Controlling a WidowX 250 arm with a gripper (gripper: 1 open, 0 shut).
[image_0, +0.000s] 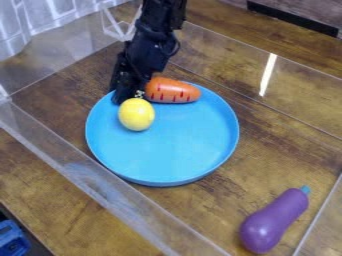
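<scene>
A blue plate (174, 150) sits left of the middle. A yellow lemon-like object (135, 114) lies on its upper left, and an orange carrot (174, 90) lies on its back edge. The dark gripper (128, 88) reaches down from the top at the plate's back left, just behind the yellow object and beside the carrot. Its fingertips are dark and partly hidden, so their opening is unclear.
A purple eggplant (273, 219) lies on the wooden floor at the lower right, apart from the plate. A clear wall runs along the left. The right side holds bare wood.
</scene>
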